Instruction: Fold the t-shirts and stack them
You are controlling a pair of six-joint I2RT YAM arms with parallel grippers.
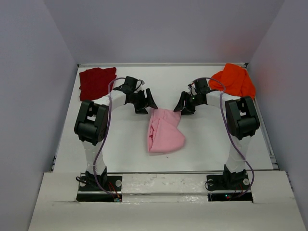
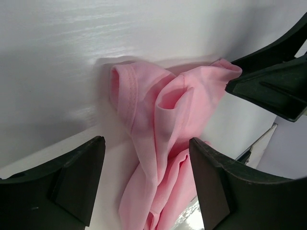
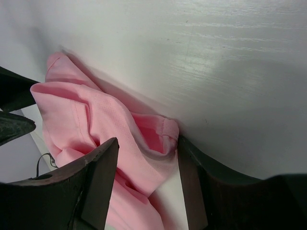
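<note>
A pink t-shirt (image 1: 165, 134) lies bunched and partly folded in the middle of the table. My left gripper (image 1: 147, 107) is open at its top left corner; in the left wrist view the creased pink cloth (image 2: 139, 91) is just beyond its spread fingers. My right gripper (image 1: 181, 107) is at the top right corner, fingers part open, with a curled edge of the pink cloth (image 3: 158, 143) between and beside its fingertips; whether it touches both is unclear.
A dark red folded shirt (image 1: 96, 83) lies at the back left, an orange shirt (image 1: 233, 79) at the back right. The white table (image 1: 168, 82) is clear behind and beside the pink shirt.
</note>
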